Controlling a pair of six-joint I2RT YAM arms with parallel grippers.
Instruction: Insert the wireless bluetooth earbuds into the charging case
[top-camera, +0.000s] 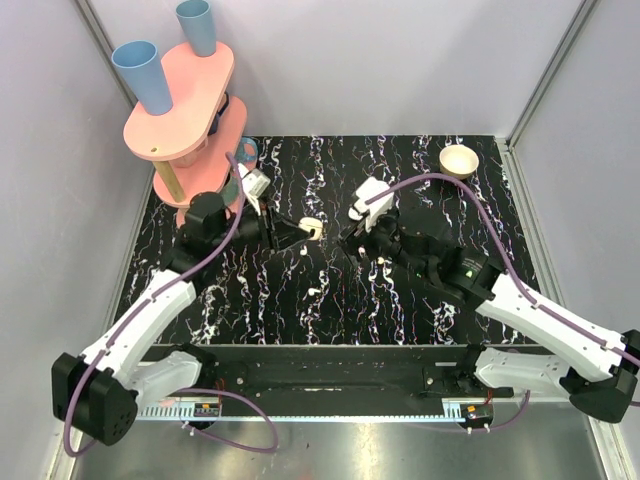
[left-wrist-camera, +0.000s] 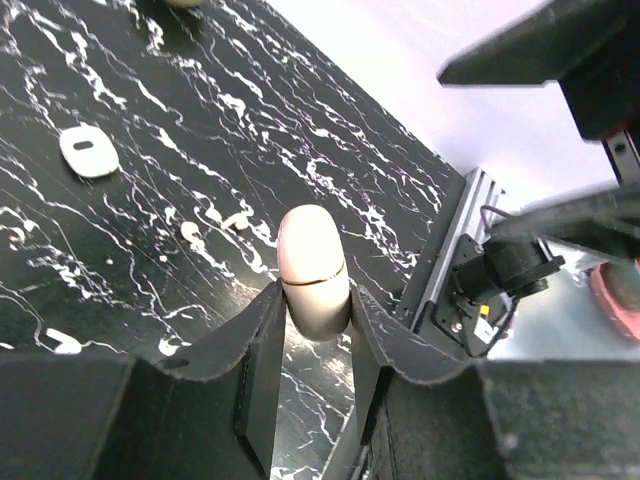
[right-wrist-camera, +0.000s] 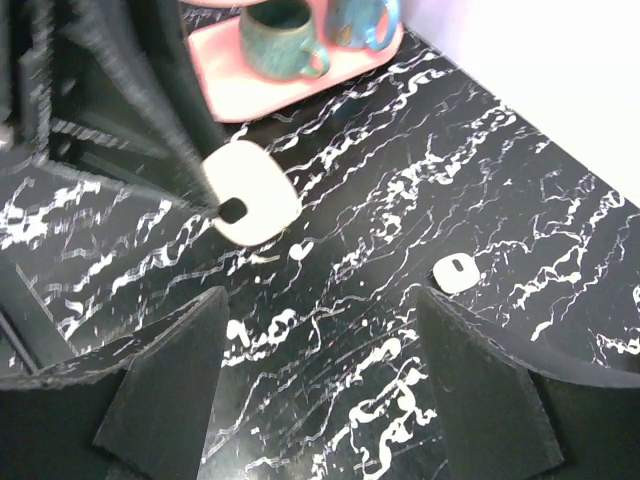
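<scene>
My left gripper is shut on a small white case, which in the left wrist view appears as an upright white object between the fingertips, and in the right wrist view as a rounded white shape. My right gripper is just to the right, apart from the case, with nothing seen between its widely spaced fingers in the right wrist view. Small white pieces lie on the marbled mat; whether they are earbuds is hard to tell.
A pink tiered stand with blue cups and mugs is at the back left. A cream bowl is at the back right. A white square object lies on the mat, whose middle is fairly clear.
</scene>
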